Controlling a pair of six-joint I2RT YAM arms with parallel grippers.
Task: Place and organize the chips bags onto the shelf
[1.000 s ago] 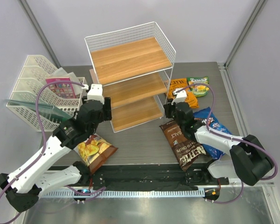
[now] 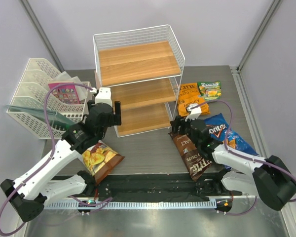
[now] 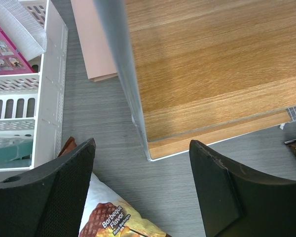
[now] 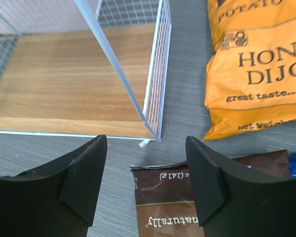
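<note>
My left gripper [image 2: 104, 113] hangs open beside the wire shelf's left post [image 3: 123, 79], above a chips bag [image 2: 101, 160] lying on the floor at front left; its fingers hold nothing. The shelf's wooden boards [image 2: 138, 61] are bare. My right gripper [image 2: 180, 123] is open at the shelf's lower right corner, over a brown bag [image 4: 165, 197]. An orange bag [image 4: 256, 74], a small green bag [image 2: 210, 90] and a blue bag [image 2: 237, 143] lie to the right of the shelf.
A white slotted basket [image 2: 34, 118] with folders and a pink booklet stands at the left. Bare floor [image 2: 143, 155] lies in front of the shelf. Walls close in both sides.
My right arm has drawn back toward the front right. My left gripper has moved slightly to the right. The shelf has shifted slightly rightward at its top.
</note>
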